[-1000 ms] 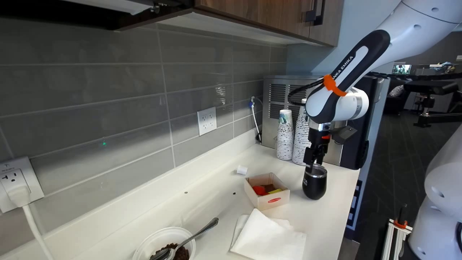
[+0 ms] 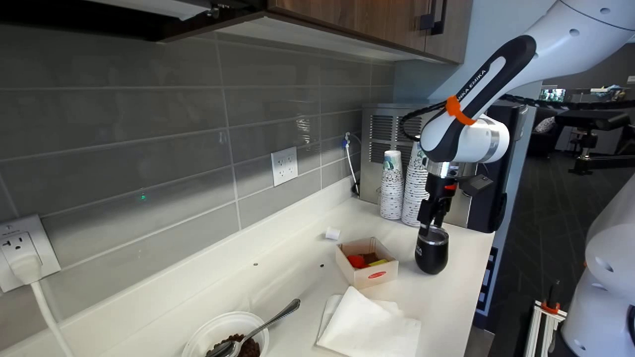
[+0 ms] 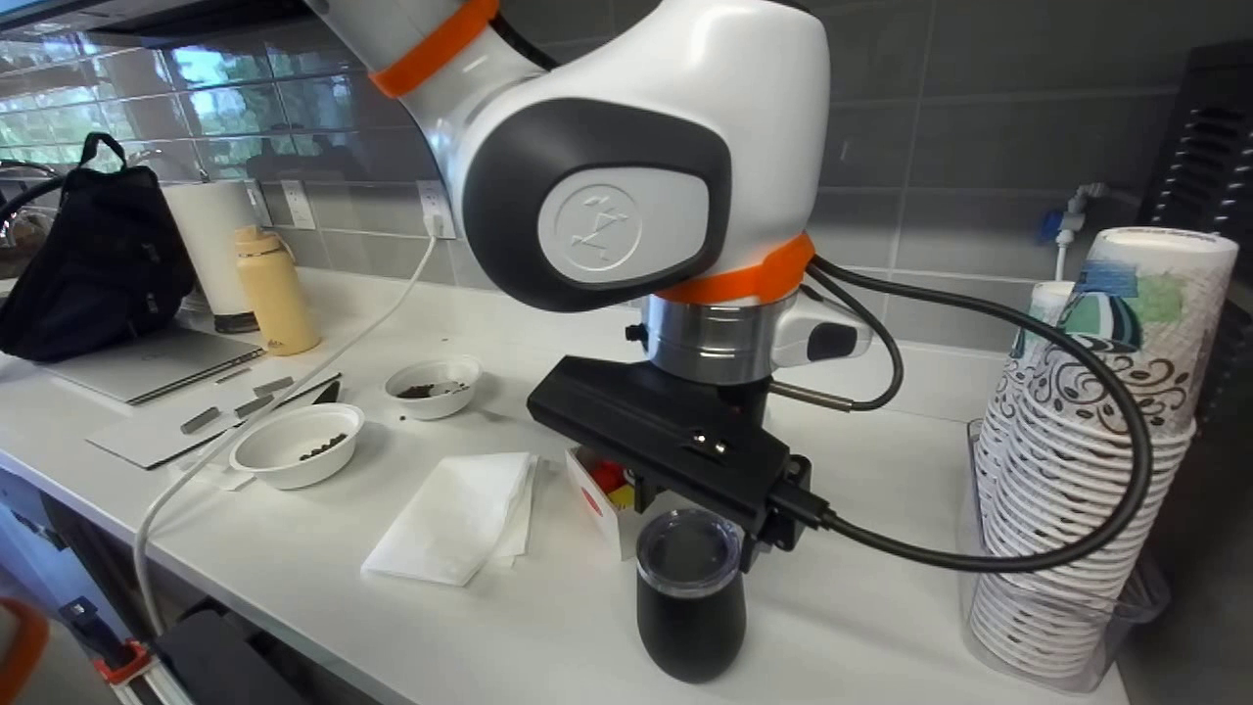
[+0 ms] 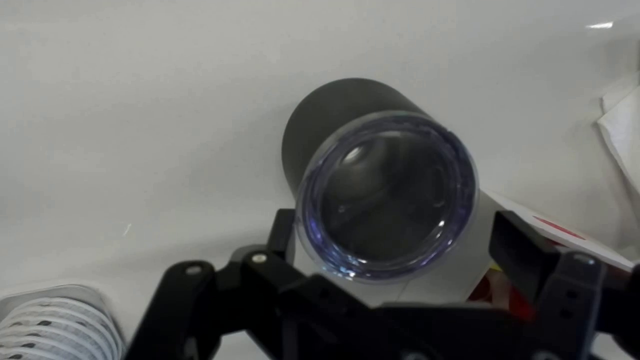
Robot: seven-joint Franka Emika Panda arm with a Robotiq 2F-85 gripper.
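Observation:
A black tumbler (image 2: 432, 255) with a clear lid stands upright on the white counter, near its front edge. Just over its rim is my gripper (image 2: 428, 226), pointing down. In the wrist view the round lid (image 4: 387, 198) lies in the gap between the spread fingers, close to both the left finger (image 4: 282, 234) and the right one. The fingers stand open and the tumbler rests on the counter, not held. Exterior view 2 has the tumbler (image 3: 690, 623) in front of the gripper, which partly hides the box behind.
A small open box (image 2: 375, 276) with red and yellow items sits beside the tumbler. Stacked paper cups (image 3: 1087, 470) rise on the other side. White napkins (image 3: 464, 517), bowls (image 3: 300, 452) and a yellow bottle (image 3: 278, 294) lie farther along the counter.
My arm and gripper have risen slightly and shifted a little to the right in exterior view 1. The tumbler and the box have not moved.

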